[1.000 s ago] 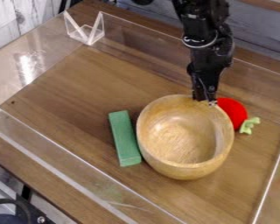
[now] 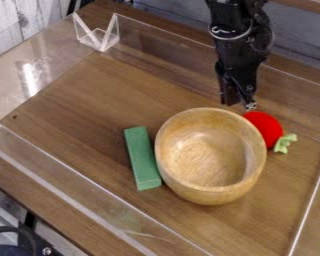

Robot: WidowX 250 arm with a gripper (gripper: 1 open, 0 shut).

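Observation:
My gripper (image 2: 238, 100) hangs from the top of the view, just above and behind the rim of a wooden bowl (image 2: 190, 165); its fingers are small and dark, and their opening is hard to make out. The empty bowl stands on the wooden table. A red object with a pale green tip (image 2: 264, 127) lies right of the bowl, below the gripper. A green block (image 2: 141, 158) lies left of the bowl.
The wooden table (image 2: 76, 115) is otherwise clear to the left and behind. Clear acrylic walls edge it, with a clear bracket (image 2: 99, 33) at the back left corner.
My gripper has risen a little, away from the bowl's rim. The bowl and the other objects look essentially unchanged.

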